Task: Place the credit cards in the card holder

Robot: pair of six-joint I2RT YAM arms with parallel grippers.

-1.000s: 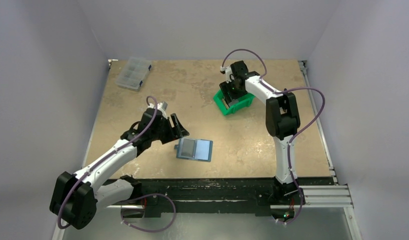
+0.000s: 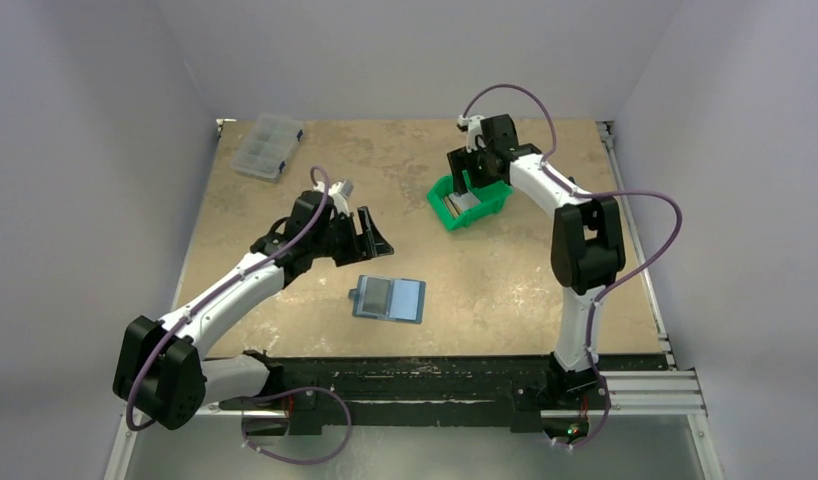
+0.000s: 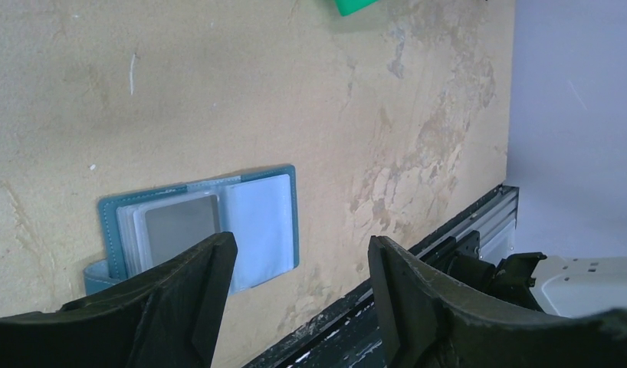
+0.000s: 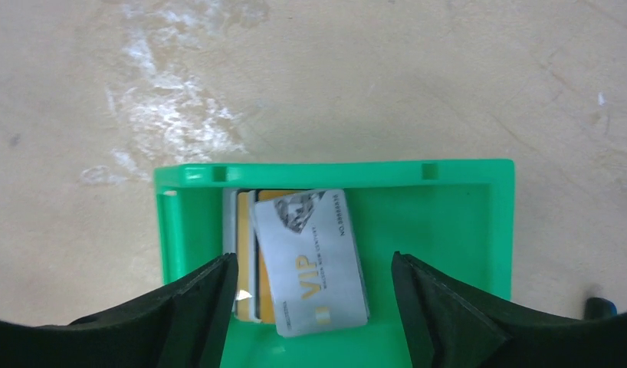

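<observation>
The blue card holder (image 2: 388,299) lies spread on the table near its front edge, with clear sleeves. In the left wrist view its right page (image 3: 258,222) looks pale and empty, while a grey panel (image 3: 180,226) shows on the left page. Above and behind the holder, my left gripper (image 2: 369,234) is open and empty. A silver VIP card (image 4: 313,268) rests in the green basket (image 4: 372,175), overlapping other cards (image 4: 244,222) with gold and silver edges. Over this basket hovers my right gripper, its fingers apart and nothing held between them.
A clear divided plastic box (image 2: 268,147) stands at the back left. Bare table (image 2: 395,170) separates it from the basket, and free space also lies right of the holder. A small black object (image 4: 599,308) shows beyond the basket in the right wrist view.
My right gripper has moved back and slightly right, uncovering more of the cards in the basket. The left gripper has shifted right and a little toward the back. Holder and basket have stayed put.
</observation>
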